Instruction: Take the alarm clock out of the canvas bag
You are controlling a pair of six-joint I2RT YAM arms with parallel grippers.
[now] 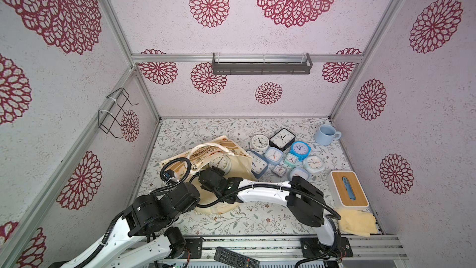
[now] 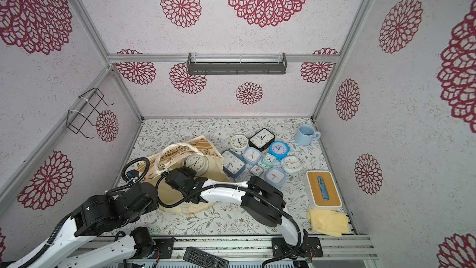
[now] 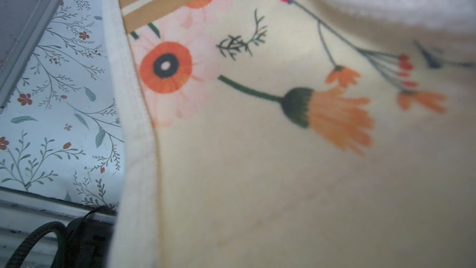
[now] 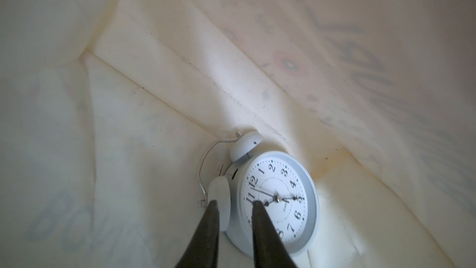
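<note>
The canvas bag (image 1: 238, 166) lies mouth-up at the left of the table, printed cloth and a pale handle at its back. Inside rests a white twin-bell alarm clock (image 4: 277, 196), tilted, its dial facing the right wrist camera; in the top left view the same clock (image 1: 219, 162) shows partly. My right gripper reaches into the bag, part open; its dark fingers (image 4: 210, 218) overlap the clock's near bell and dial edge in view, with no grip visible. At the bag's near left side is my left gripper, its fingers hidden; printed bag cloth (image 3: 297, 183) fills its wrist view.
Several clocks (image 1: 282, 139) crowd the table right of the bag, one blue clock (image 1: 258, 164) close against its side. A blue mug (image 1: 325, 134), a wooden-topped box (image 1: 339, 198) and a yellow cloth (image 1: 355, 221) stand farther right. Clear table lies at the back left.
</note>
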